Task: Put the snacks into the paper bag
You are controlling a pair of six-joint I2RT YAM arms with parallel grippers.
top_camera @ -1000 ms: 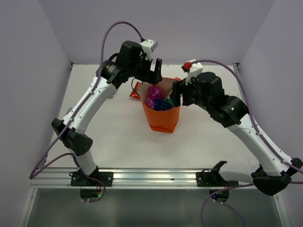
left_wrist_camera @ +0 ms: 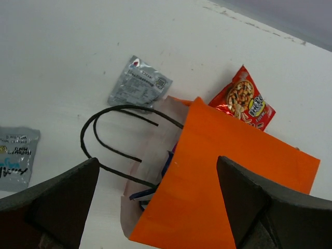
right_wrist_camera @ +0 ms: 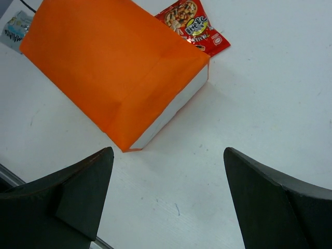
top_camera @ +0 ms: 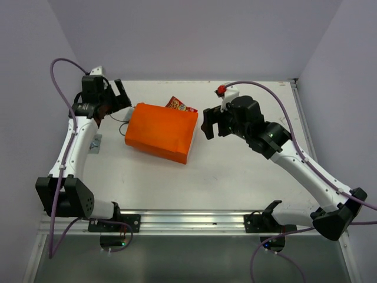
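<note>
The orange paper bag (top_camera: 162, 131) lies on its side, its mouth with black handles facing left. Inside the mouth, in the left wrist view, a dark blue pack (left_wrist_camera: 167, 164) shows; the rest of the contents are hidden. Behind the bag lies a red snack packet (left_wrist_camera: 243, 98), partly covered by it. A silver packet (left_wrist_camera: 139, 83) sits beyond the mouth, and another grey packet (left_wrist_camera: 18, 155) is farther left. My left gripper (top_camera: 119, 94) stands open, above and left of the bag, holding nothing. Right of the bag's base, my right gripper (top_camera: 210, 123) is open and empty.
The white table (top_camera: 247, 177) is bare in front of and to the right of the bag. Walls close in the back and sides, and a metal rail (top_camera: 188, 222) runs along the front edge.
The bag was upright with its mouth up; it has toppled onto its side, mouth leftward. My left gripper swung left away from it. My right gripper moved slightly and now stands clear of the bag.
</note>
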